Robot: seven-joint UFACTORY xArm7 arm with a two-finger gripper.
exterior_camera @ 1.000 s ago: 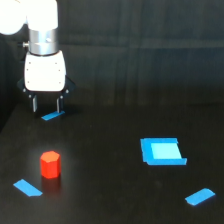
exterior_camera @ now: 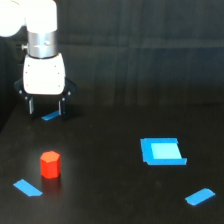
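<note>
A red block (exterior_camera: 50, 165) with a six-sided outline stands on the dark table at the left front. Behind it, at the back left, my gripper (exterior_camera: 46, 106) hangs from the white arm (exterior_camera: 44, 75). Its two dark fingers are spread apart and the gap between them is empty, so it is open. The block is clear of the gripper. To the right of the middle lies a pale square (exterior_camera: 165, 151) edged with blue tape.
A blue tape strip (exterior_camera: 27, 188) lies at the front left and another tape strip (exterior_camera: 200, 197) at the front right. One more tape piece (exterior_camera: 51, 115) shows near the gripper. Between the block and the pale square the table is bare. A dark curtain (exterior_camera: 140, 55) hangs behind.
My gripper has come slightly lower and its fingers look a little farther apart. The red block and the pale square have not moved.
</note>
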